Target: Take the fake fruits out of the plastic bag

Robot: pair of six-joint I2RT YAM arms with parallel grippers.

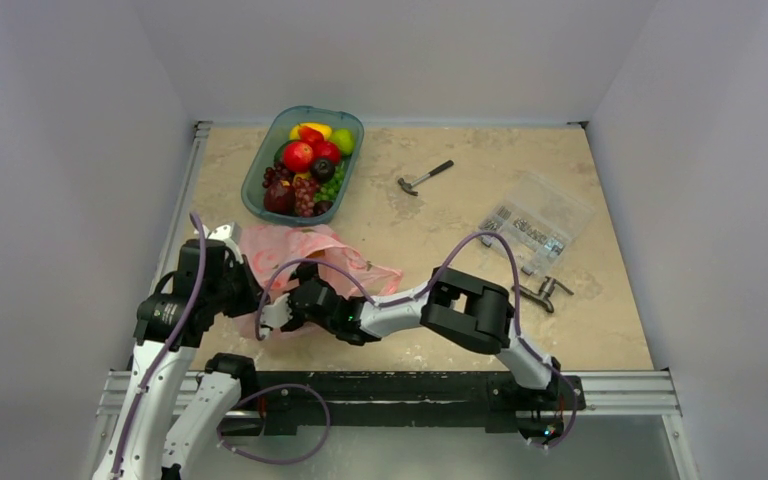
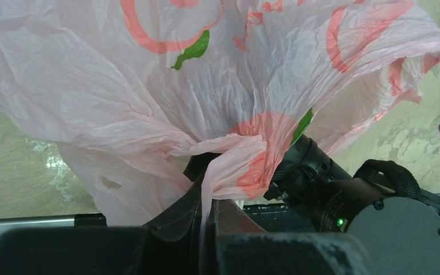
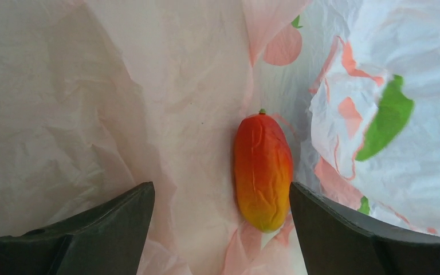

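Note:
The pink-white plastic bag (image 1: 285, 246) lies spread on the table at left, with its mouth facing right. Pinched at its edge, the bag film (image 2: 238, 166) runs between the fingers of my left gripper, which is shut on it. Inside the bag, a red-to-yellow fake mango (image 3: 263, 172) rests on the film. My right gripper reaches into the bag with its fingers apart. The mango lies ahead of them, nearer the right finger (image 3: 326, 215), and nothing is clasped. From above, the right arm hides much of the bag.
A blue-green basket (image 1: 252, 190) full of fake fruits stands at the back left. On the table also lie a hammer (image 1: 425, 178), a clear parts box (image 1: 535, 220) and a dark metal tool (image 1: 542, 296). Between hammer and right arm the table is clear.

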